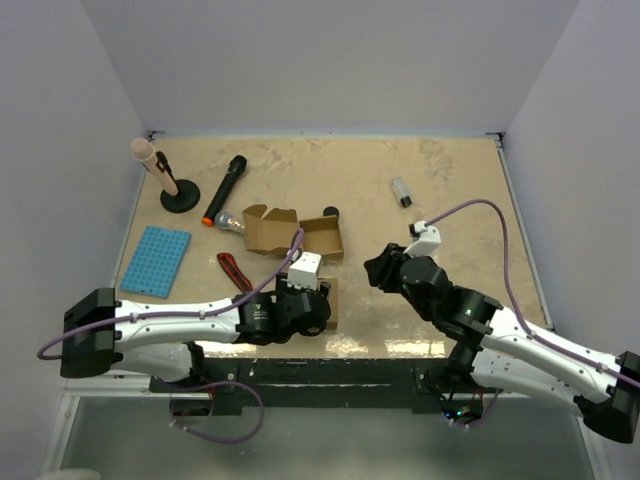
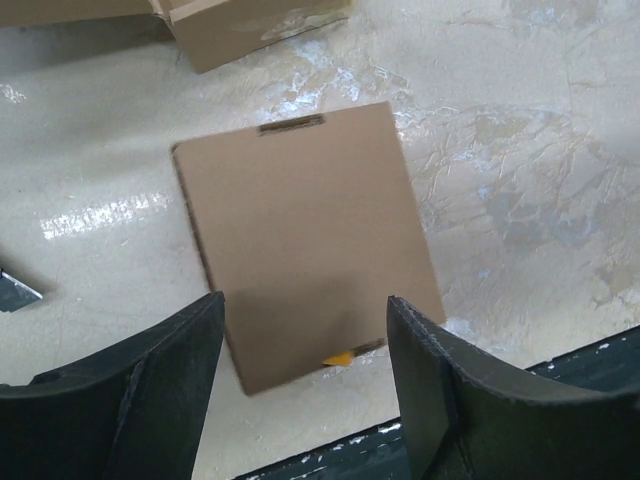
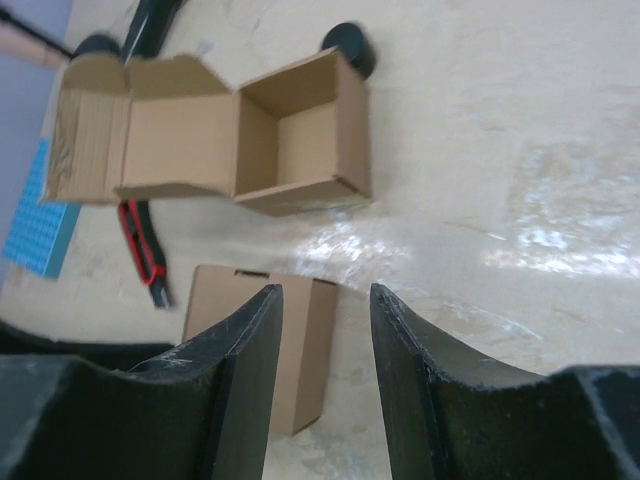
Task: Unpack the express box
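Note:
A closed cardboard box lies near the front edge, partly under my left arm in the top view and also seen low in the right wrist view [image 3: 305,350]. My left gripper is open above it, with nothing held. My right gripper is open, to the right of and above the box, also empty. An open, empty cardboard box [image 1: 321,238] with its lid folded out [image 3: 175,140] stands behind the closed one.
A utility knife [image 1: 232,268], blue mat [image 1: 155,260], microphone [image 1: 225,190], stand [image 1: 180,197], clear bottle [image 1: 229,221] and black cap [image 3: 349,50] surround the boxes. A small cylinder [image 1: 400,190] lies back right; the right of the table is mostly free.

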